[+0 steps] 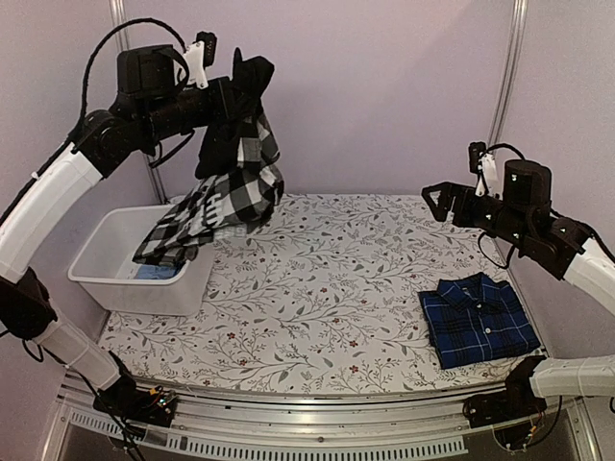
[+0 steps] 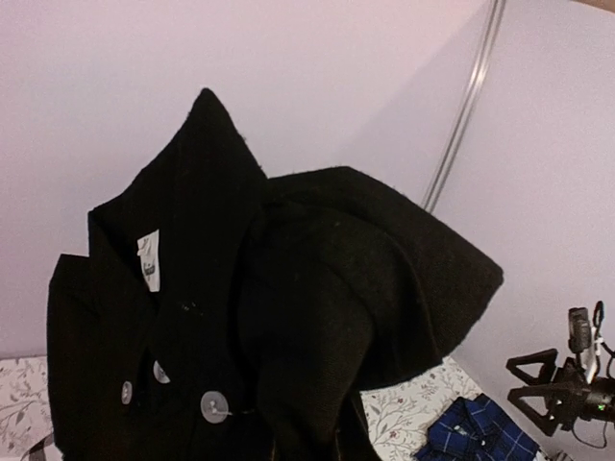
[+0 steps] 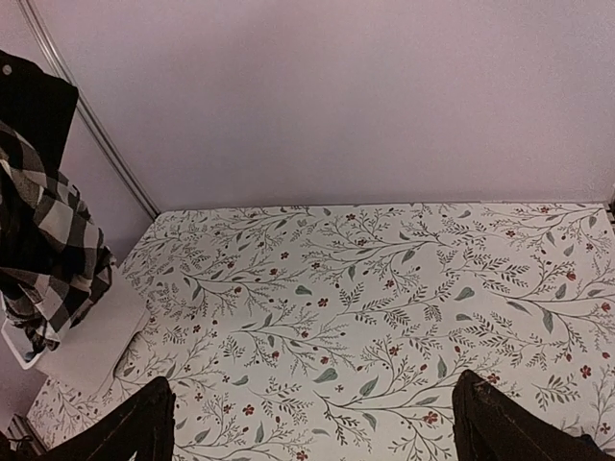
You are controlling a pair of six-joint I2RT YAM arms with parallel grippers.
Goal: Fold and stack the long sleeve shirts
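High above the white bin, my left gripper [image 1: 240, 91] is shut on a black shirt with a black-and-white check [image 1: 219, 197], which hangs down over the bin's rim; its collar and buttons [image 2: 213, 405] fill the left wrist view. My right gripper [image 1: 447, 202] stands open and empty above the right side of the table. A folded navy plaid shirt [image 1: 478, 322] lies at the front right of the table. Light-blue cloth [image 1: 152, 272] shows inside the bin.
The white bin [image 1: 178, 300] stands at the table's left. The middle of the floral table [image 1: 327, 288] is clear. Pale walls [image 1: 346, 96] enclose the back and sides.
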